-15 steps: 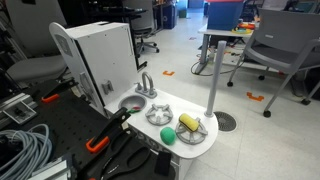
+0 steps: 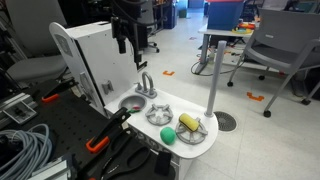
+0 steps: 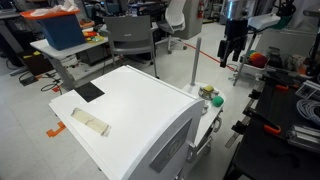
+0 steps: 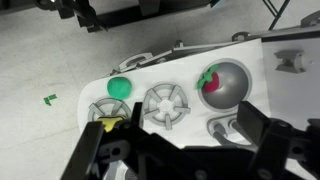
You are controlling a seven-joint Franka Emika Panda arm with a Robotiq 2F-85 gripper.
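Observation:
My gripper (image 2: 138, 46) hangs open above the toy kitchen top, with nothing between its fingers. In the wrist view the gripper spans the space over the burners and sink. A small red toy with a green top (image 4: 210, 82) lies in the grey round sink (image 4: 235, 88). A round green toy (image 4: 119, 88) rests on the white counter beside the burners. A yellow toy (image 2: 189, 122) lies on the right-hand burner; the wrist view shows it partly hidden by a finger. The other burner (image 4: 166, 106) is bare.
A silver faucet (image 2: 146, 84) rises behind the sink. One grey upright post (image 2: 216, 78) stands at the counter's far edge, and a tall white cabinet (image 2: 98, 62) at the left. Coiled cables (image 2: 28, 153) lie on the black table (image 2: 66, 125).
A second ago only a bit of the arm showed at the upper left. My gripper has since come down into view, over the sink side. The toys have not moved.

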